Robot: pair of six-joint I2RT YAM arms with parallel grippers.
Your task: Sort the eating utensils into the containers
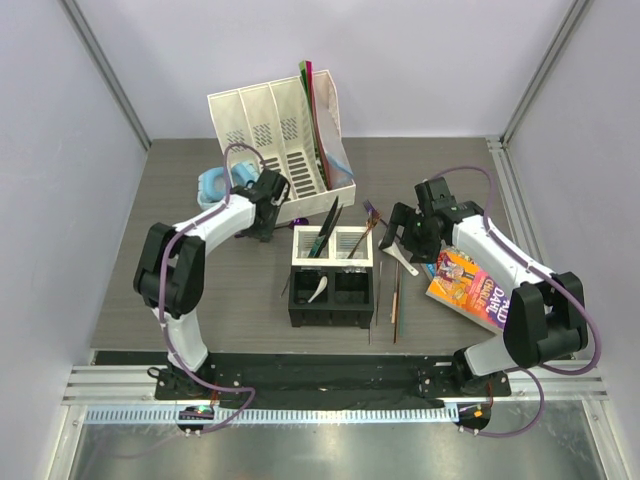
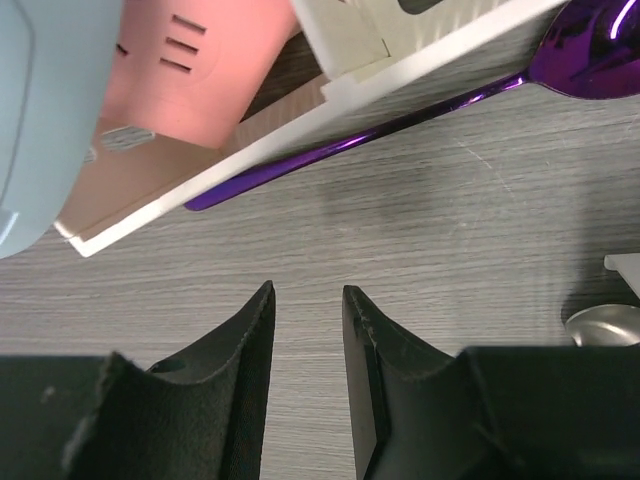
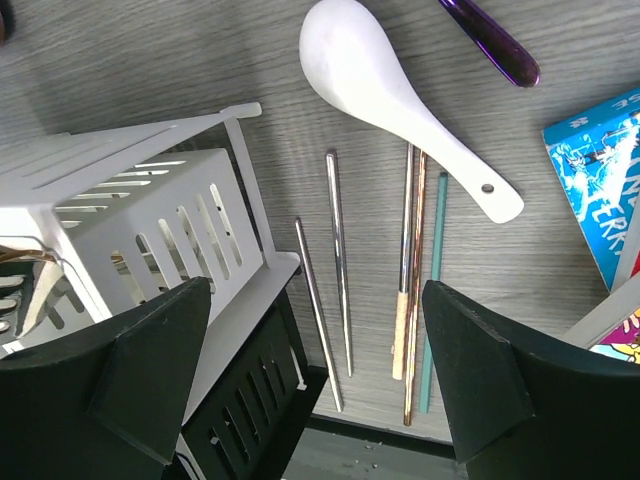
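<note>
A shiny purple spoon [image 2: 390, 125] lies on the table along the front edge of the cream rack. My left gripper stands open on the near side of its handle, nothing between its fingers. Open and empty too, my right gripper hangs over metal chopsticks [image 3: 339, 260], wooden-ended ones and a teal one [image 3: 434, 290]. A white spoon [image 3: 385, 95] with a holed handle lies beyond them, near a dark purple handle [image 3: 495, 45]. Dark utensils [image 1: 325, 232] stand in the left part of the white caddy; a small white spoon [image 1: 318, 289] rests in the black caddy [image 1: 331, 316].
The cream rack [image 1: 262, 125] stands at the back, with a blue thing [image 1: 212, 185] at its left. Books [image 1: 470, 288] lie under the right arm. Free table shows at front left.
</note>
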